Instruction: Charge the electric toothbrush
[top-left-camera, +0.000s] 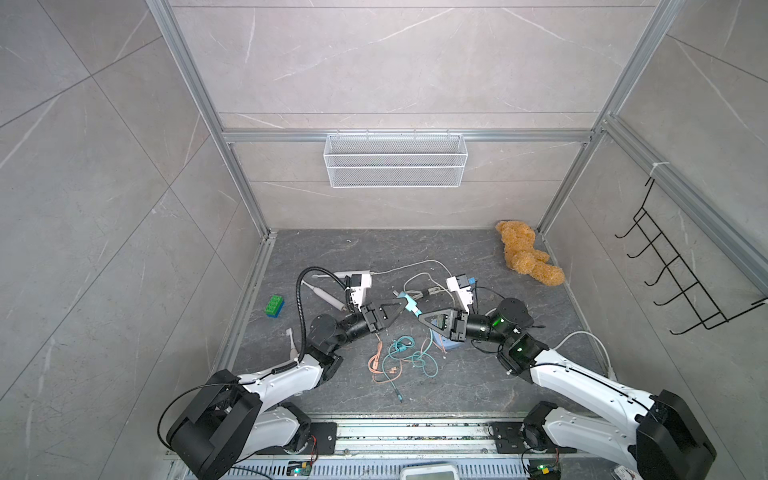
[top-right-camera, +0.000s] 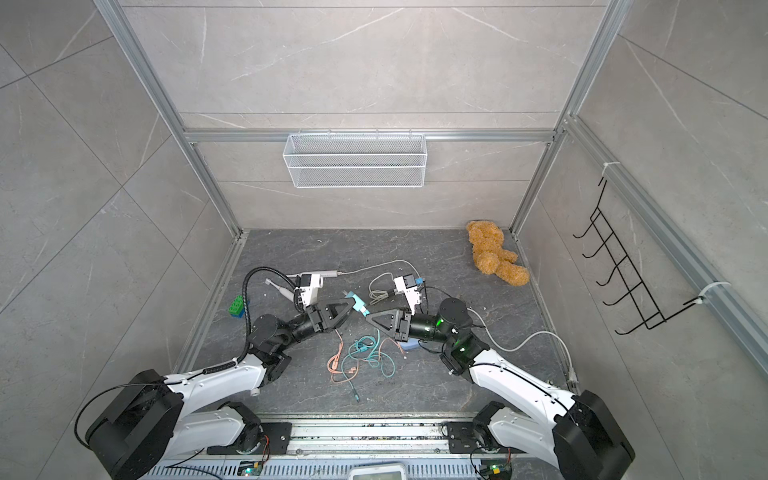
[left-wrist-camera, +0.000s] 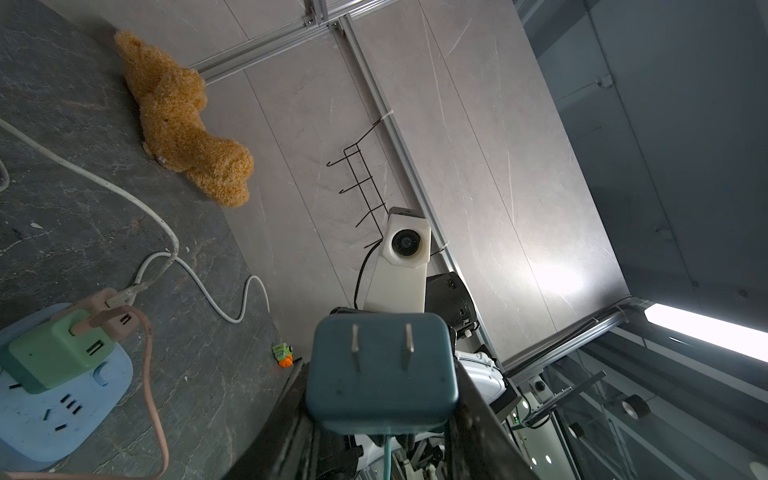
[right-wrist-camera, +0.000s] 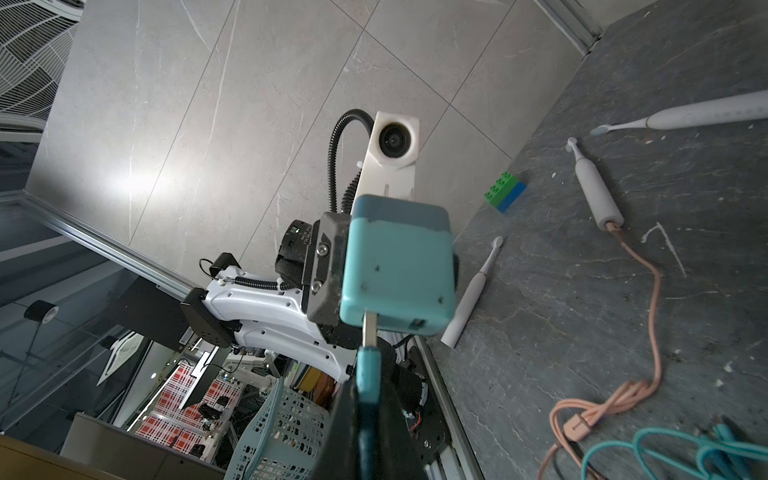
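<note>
High over the middle of the table, my left gripper (top-left-camera: 401, 303) is shut on a teal charger block; its two prongs show in the left wrist view. Facing it, my right gripper (top-left-camera: 419, 313) is shut on a teal USB plug (right-wrist-camera: 369, 369). The plug's metal end meets the block's lower face, with some metal still showing; how deep it sits I cannot tell. A second port shows beside it. Toothbrushes lie on the table: one near the front edge (right-wrist-camera: 472, 302), one with an orange cable (right-wrist-camera: 593, 190), one farther back (right-wrist-camera: 708, 112).
A blue power strip (left-wrist-camera: 84, 408) bears a green charger (left-wrist-camera: 60, 352) and a pinkish one. Teal cable (top-left-camera: 426, 366) and orange cable (top-left-camera: 373, 364) lie loosely coiled below the grippers. A green-blue block (top-left-camera: 274, 305) is at left, a teddy bear (top-left-camera: 524, 254) at back right.
</note>
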